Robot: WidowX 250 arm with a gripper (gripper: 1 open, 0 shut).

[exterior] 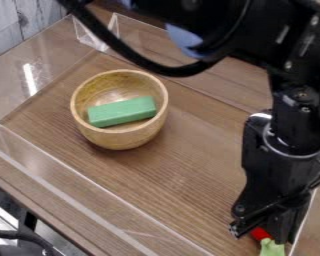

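My black gripper [263,213] is low at the bottom right of the table, over a small red object [260,234] with a pale green piece [272,248] beside it. Its fingers are largely hidden by its own body and the red object, so whether anything is between them is unclear. To the upper left, a wooden bowl [87,97] holds a green block [121,111].
The wooden table [149,180] is clear between the bowl and my gripper. A clear plastic container [96,30] stands at the back left. A dark cable runs at the lower left edge.
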